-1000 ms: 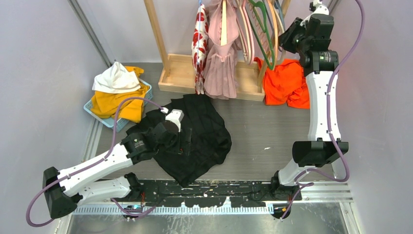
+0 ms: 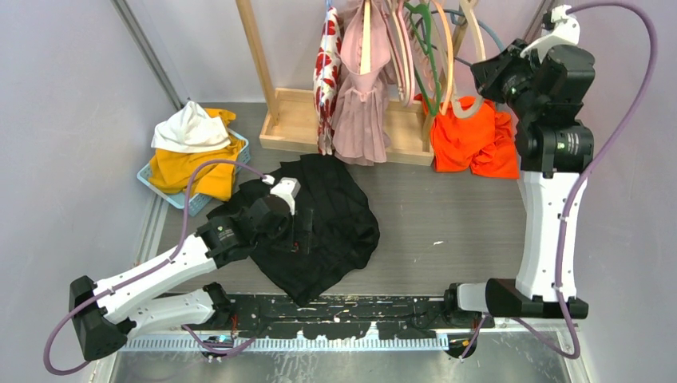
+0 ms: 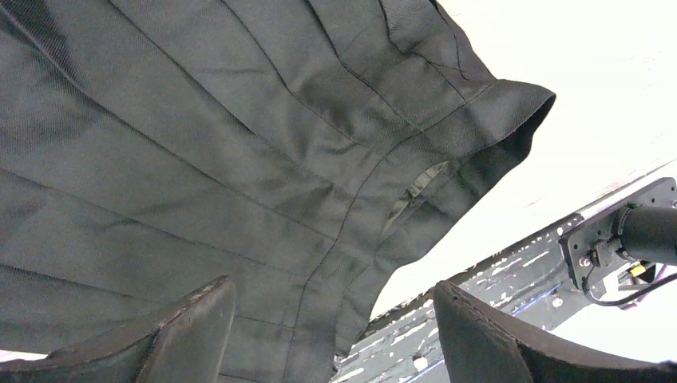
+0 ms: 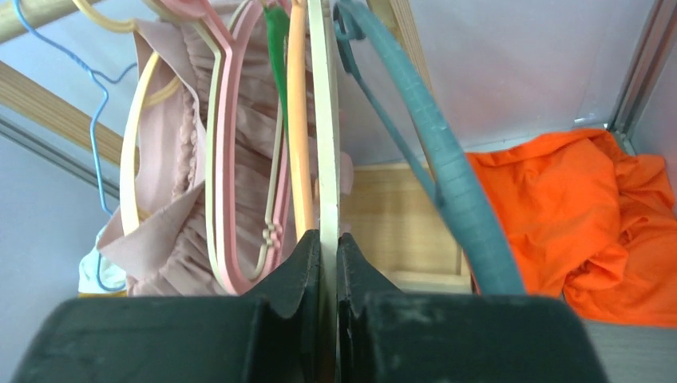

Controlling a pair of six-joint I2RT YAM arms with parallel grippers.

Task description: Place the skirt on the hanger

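The black skirt [image 2: 343,215] lies spread on the floor, its waistband end [image 3: 447,152] slightly gaping in the left wrist view. Above it hovers my left gripper [image 2: 302,231], open, with nothing between its fingers. At the rack on the upper right, my right gripper is shut on a pale cream hanger [image 4: 326,152]. In the top view that hanger's curved lower end [image 2: 468,108] shows beside the gripper. Its hook lies outside the right wrist view.
Beside the held hanger are an orange hanger [image 4: 298,120], a green hanger [image 2: 431,56] and a blue-grey hanger [image 4: 447,167]. Orange cloth [image 2: 479,144] lies below. A blue basket [image 2: 185,201] of clothes stands left. Floor right of the skirt is clear.
My right arm has shifted right and toward the front, drawing the pale hanger with it. Nearby hangers have swung. The left arm and skirt have stayed put.
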